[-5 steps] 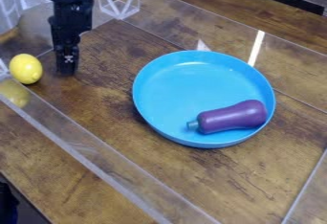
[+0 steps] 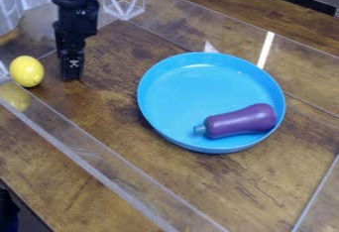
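My black gripper [image 2: 71,65] is at the upper left, its fingertips low over the wooden table, standing open as far as the small view shows. Just left of it lies a yellow lemon-like object [image 2: 27,71], apart from the fingers. To the right, a blue plate [image 2: 185,87] holds a purple eggplant [image 2: 241,119] lying on its side in the lower right part.
Clear plastic strips or panels run along the left and across the back of the wooden table [image 2: 133,186]. The table's middle front and the area between gripper and plate are bare.
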